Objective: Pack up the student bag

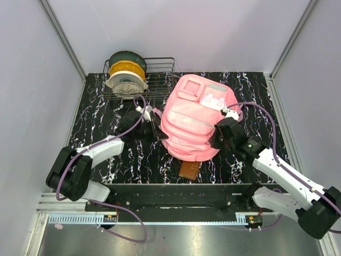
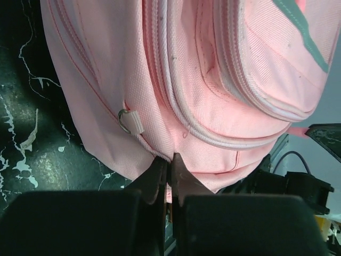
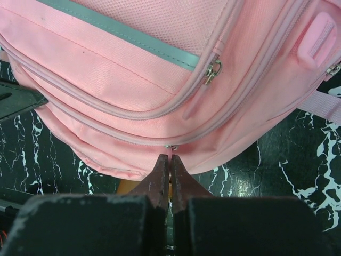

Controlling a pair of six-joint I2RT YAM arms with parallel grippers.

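Note:
A pink backpack lies on the dark marbled table, its front face up. In the top view, my left gripper is at the bag's lower left edge. The left wrist view shows its fingertips shut where the bag's piped seam runs in between them, below a small metal D-ring. Near the bag's lower right part is my right gripper, shut on a thin pink zipper pull hanging from its slider. The bag's inside is hidden.
A brown notebook or wallet sticks out from under the bag's lower edge. At the back left stands a wire rack holding several dishes. Bare table shows left of the bag and at the right.

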